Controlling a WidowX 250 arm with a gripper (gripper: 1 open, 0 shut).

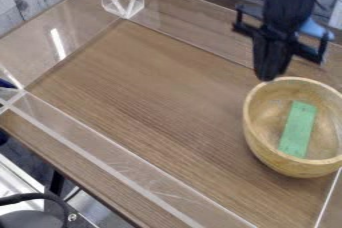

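My gripper (271,64) hangs dark and blurred at the upper right, above and behind a wooden bowl (261,142); the blur hides how its fingers stand. Inside the bowl lies a flat green rectangular block (295,129), apart from the gripper.
The wooden table (134,92) is clear across the middle and left. Clear plastic edging runs along its left side and back, with a clear piece at the upper left. A black cable (34,202) lies at the lower left corner.
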